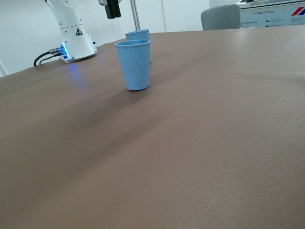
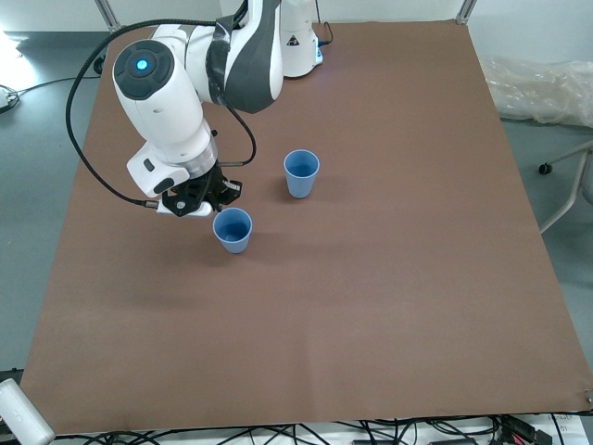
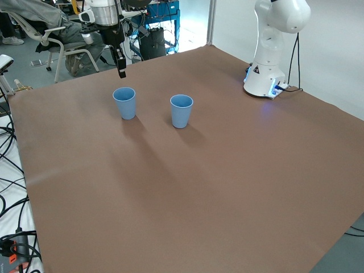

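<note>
Two blue ribbed cups stand upright and apart on the brown table. In the left view the nearer cup [image 2: 233, 236] sits just below and right of my gripper [image 2: 215, 199], with the other cup [image 2: 301, 176] up and to the right. The top view shows one cup [image 1: 135, 67] in front of the other [image 1: 137, 35]. In the right view my gripper [image 3: 121, 72] is raised above and apart from the cup [image 3: 124, 107], left of the second cup [image 3: 181, 114]. I cannot tell whether its fingers are open or shut.
The table [image 2: 315, 324] is clear around the cups. My white arm base [image 3: 261, 79] stands at the back edge. Cables [image 2: 389, 431] lie along the edge beside the table. A chair [image 1: 220, 18] is beyond it.
</note>
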